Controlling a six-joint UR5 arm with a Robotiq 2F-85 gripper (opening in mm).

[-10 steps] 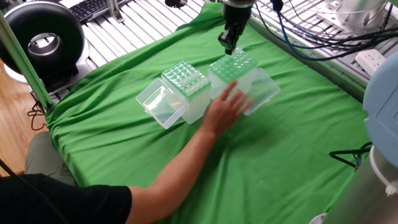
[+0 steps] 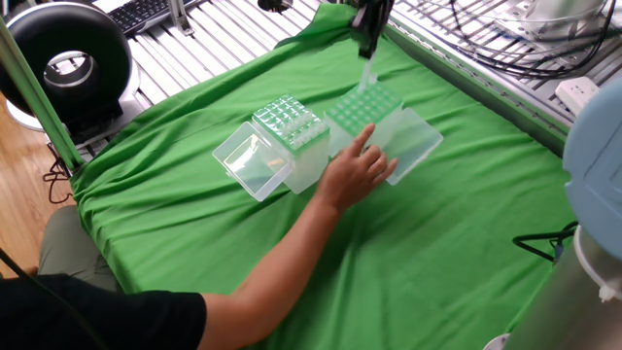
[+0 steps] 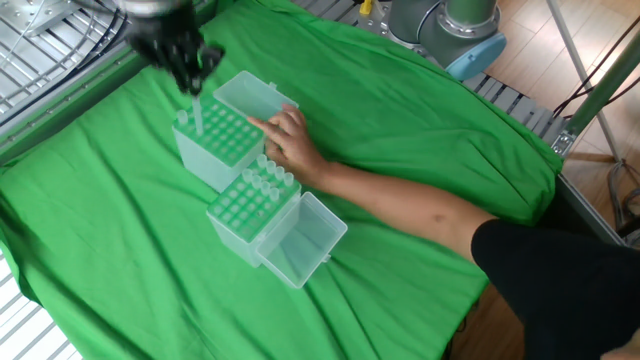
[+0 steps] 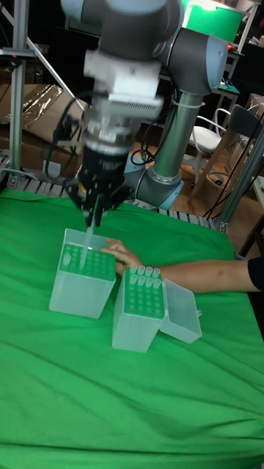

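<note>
In exterior view 3 a long translucent pipette tip (image 4: 88,241) hangs from my gripper (image 4: 94,222), whose narrow fingers are shut on its upper end. Its lower end meets the green top of one clear box (image 4: 81,297); whether it is still inside a hole cannot be told. Another short tip (image 3: 182,117) stands near that box's corner. The second box (image 2: 309,167), close beside it, has several tips (image 3: 268,178) standing in part of its green grid. Both hinged lids are open. Blur softens my gripper (image 3: 193,88) in exterior view 2.
A person's hand (image 2: 356,175) rests against the first box, its index finger on the box's edge. The open lids (image 2: 255,160) reach out beside the boxes. Wrinkled green cloth (image 2: 408,262) around them is mostly clear.
My gripper is higher over the first box's grid than it was a second ago, with the tip now showing below it.
</note>
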